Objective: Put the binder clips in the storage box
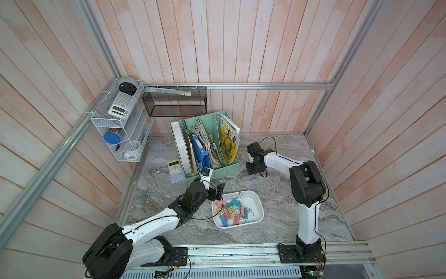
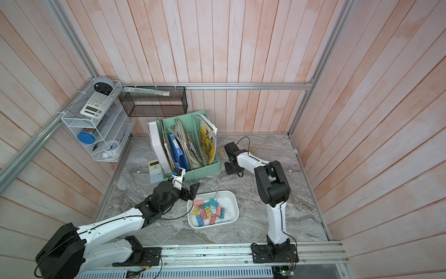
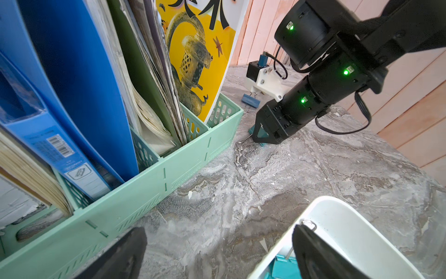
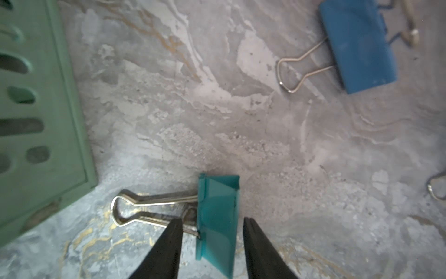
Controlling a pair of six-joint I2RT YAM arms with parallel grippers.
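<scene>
Directly below my right gripper, a teal binder clip (image 4: 218,218) lies on the marbled table. The fingers stand on either side of its body, partly apart; whether they touch it I cannot tell. Further off in the right wrist view lies a blue binder clip (image 4: 360,46), and the wire of another clip (image 4: 436,186) shows at the right edge. The white storage box (image 1: 257,199) holds several pink, teal, yellow and blue clips (image 1: 232,211). My left gripper is open and empty, over the table by the box's far left corner.
A green file organizer (image 3: 185,165) full of folders stands behind the box, close to the right gripper's left side. A calculator (image 1: 176,171) lies to its left. Wire shelves (image 1: 123,123) hang on the left wall. The table between the box and the right arm is clear.
</scene>
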